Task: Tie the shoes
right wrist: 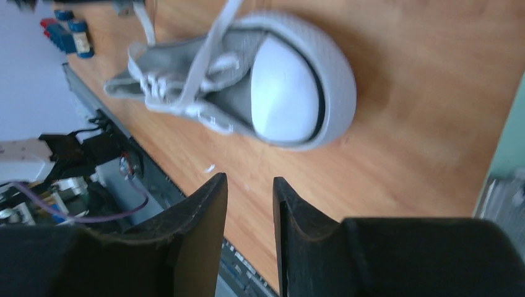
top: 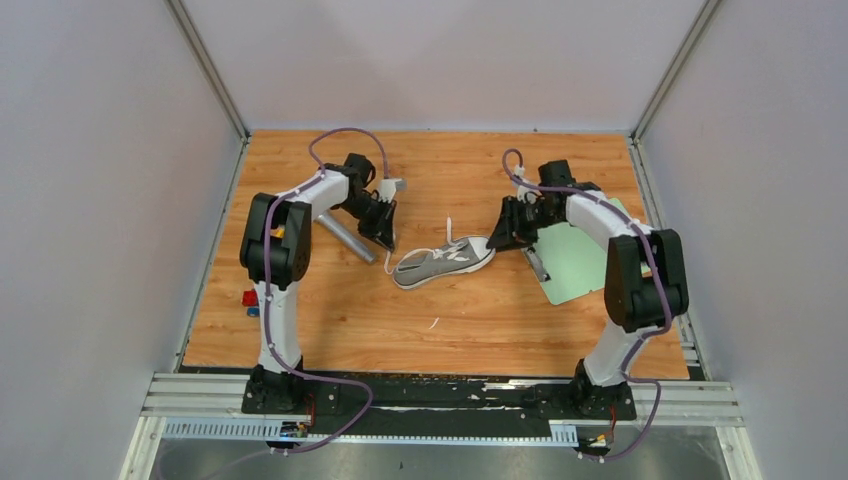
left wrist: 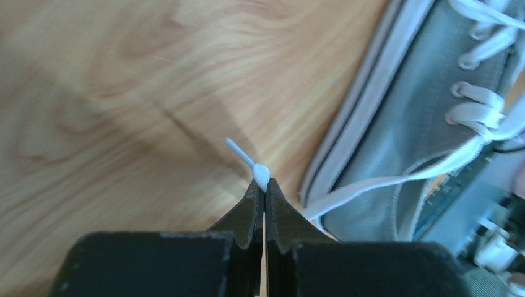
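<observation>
A grey sneaker (top: pixel 430 270) with white laces lies sideways mid-table, toe to the right; one lace stands up at its far side. My left gripper is shut on a white lace tip (left wrist: pixel 260 173), left of the heel, with the lace (left wrist: pixel 371 185) running over the shoe. My right gripper stands part open beside the toe cap (right wrist: pixel 285 93), nothing visible between its fingers; the right wrist view is blurred.
A green clipboard (top: pixel 580 270) lies at the right, partly under the right arm. A grey cylinder (top: pixel 345 237) and toys (top: pixel 250 298) lie at the left. The table behind the shoe is clear.
</observation>
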